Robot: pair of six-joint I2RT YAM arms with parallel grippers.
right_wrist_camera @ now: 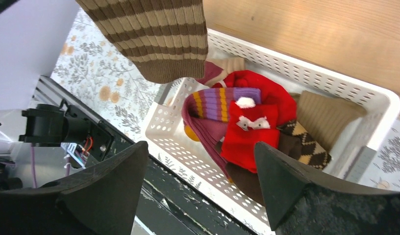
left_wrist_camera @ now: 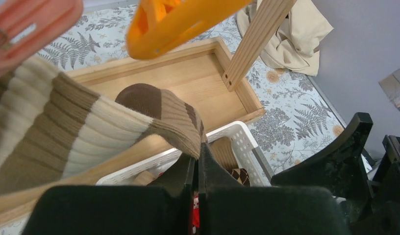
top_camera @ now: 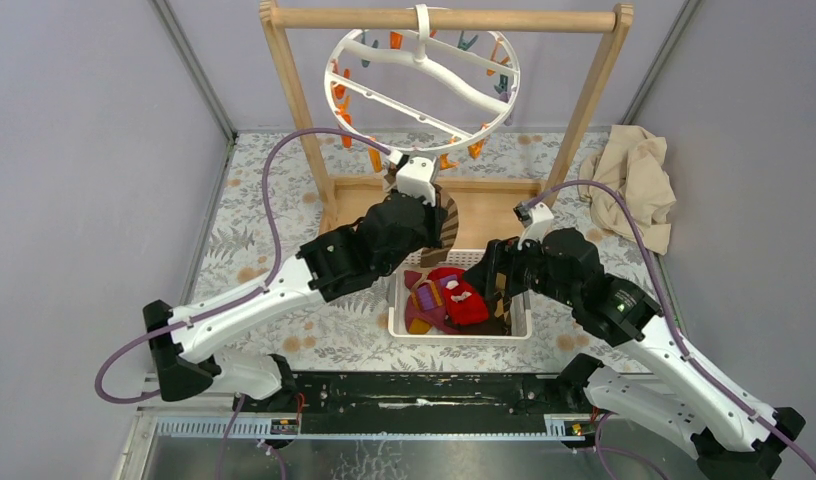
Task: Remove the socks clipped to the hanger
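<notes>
A brown-and-cream striped sock (left_wrist_camera: 46, 117) stretches from beside a pink clip (left_wrist_camera: 46, 27) to my left gripper, whose fingertips are shut on its gathered edge. Whether the clip still bites the sock cannot be made out. Overhead, the white round hanger (top_camera: 384, 56) hangs with several clips around its ring. Part of the striped sock (right_wrist_camera: 163, 44) dangles at the upper left of the right wrist view. My right gripper stands open above the basket with nothing between its fingers. Inside lie a red sock (right_wrist_camera: 247, 134), a purple striped one (right_wrist_camera: 222, 103) and other socks.
The white basket (right_wrist_camera: 306, 73) sits in front of the wooden stand's base (left_wrist_camera: 193, 73). An orange clip (left_wrist_camera: 183, 29) hangs close above the left gripper. A beige cloth (top_camera: 629, 180) lies at the back right. Patterned floor is clear on the left.
</notes>
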